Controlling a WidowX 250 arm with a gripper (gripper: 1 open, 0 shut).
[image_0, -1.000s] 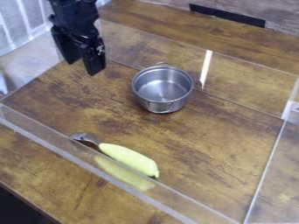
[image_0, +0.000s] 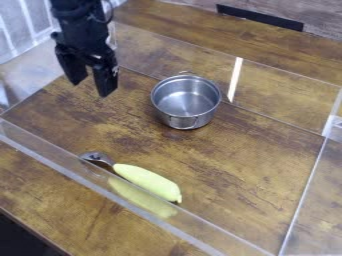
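Note:
The black robot arm reaches down from the top left, and its gripper (image_0: 88, 72) hangs above the wooden table at the left, open, well to the left of the steel pot. The empty steel pot (image_0: 186, 100) with side handles stands near the middle. A pale yellow corn cob (image_0: 144, 180) lies in the lower middle, with a metal utensil (image_0: 96, 159), perhaps a spoon, just off its upper left end.
Clear low walls (image_0: 329, 124) border the wooden work area (image_0: 234, 180). A white strip (image_0: 235, 78) stands behind the pot at the right. The table's right and middle-left parts are bare.
The gripper has shifted slightly left and a little lower over the last second. The pot, corn and utensil have not moved.

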